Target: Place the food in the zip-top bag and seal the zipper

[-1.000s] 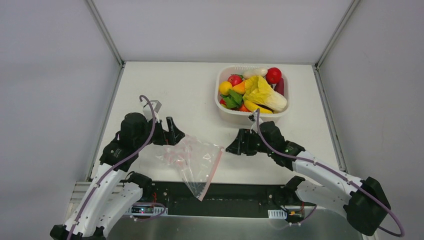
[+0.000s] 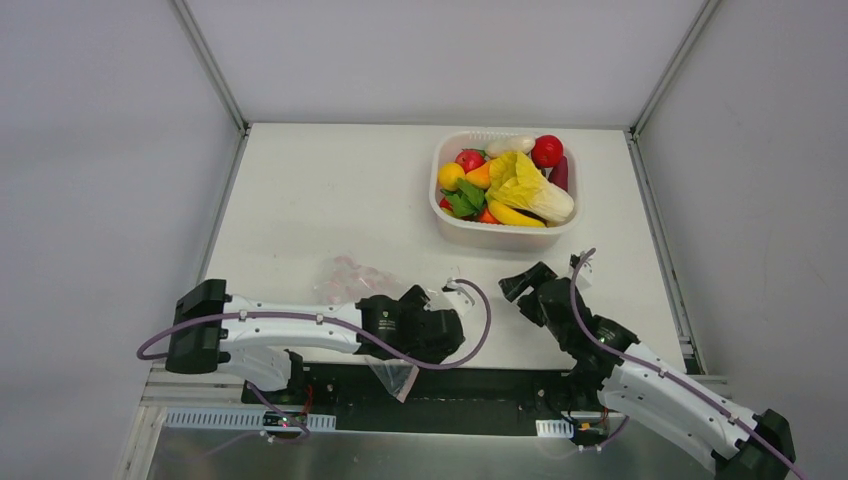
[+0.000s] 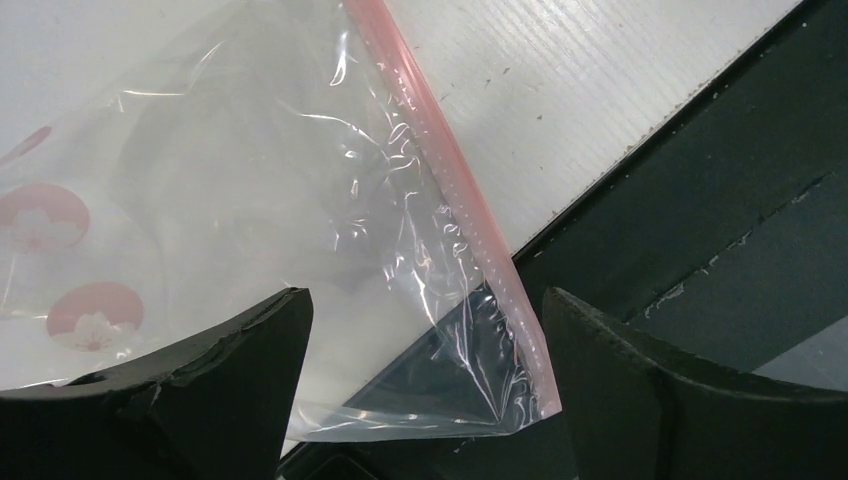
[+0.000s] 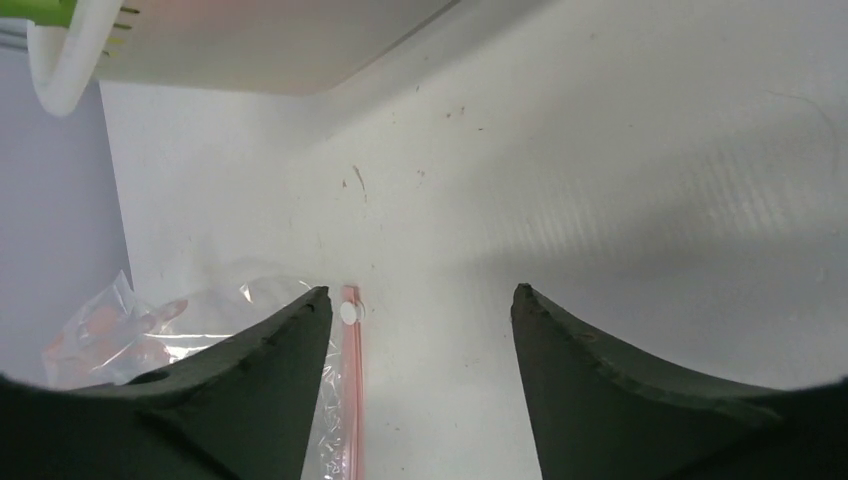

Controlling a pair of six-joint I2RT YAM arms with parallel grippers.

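Note:
A clear zip top bag (image 3: 280,230) with a pink zipper strip (image 3: 455,170) lies flat, its zipper's lower corner hanging past the table's front edge. My left gripper is over that corner, part open, its fingers on either side of the strip's end; whether they touch the plastic cannot be told. From above, the left arm covers most of the bag (image 2: 350,278). Right of the bag, my right gripper stands part open over bare table with nothing between its fingers. The strip's upper end, with a white slider (image 4: 350,312), shows beyond its left finger.
A white basket (image 2: 478,236) at the back right is full of toy food, including a lettuce (image 2: 520,182), a banana (image 2: 512,215) and a tomato (image 2: 547,151). The table's left and back areas are otherwise clear. A dark rail (image 2: 450,400) runs along the front.
My left gripper has swung right and toward the front, from the bag's far left side to its zipper corner. The right gripper has drawn back to the right, away from the zipper's upper end.

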